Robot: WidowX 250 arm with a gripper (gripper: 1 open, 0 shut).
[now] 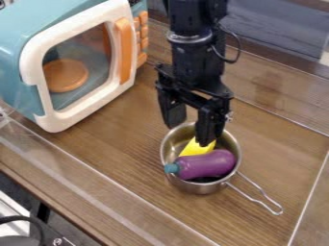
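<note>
A steel pot (197, 184) with a wire handle sits on the wooden table, holding a purple eggplant (207, 166) with a teal tip and a yellow object (197, 148) behind it. My black gripper (194, 112) hangs over the back of the pot, its fingers apart and pointing down, and partly covers the yellow object. I see nothing held between the fingers.
A toy microwave (54, 82) in teal and white, with an orange plate inside, stands at the left. Bare table (264, 135) lies to the right and in front. A dark cable is at the bottom left corner.
</note>
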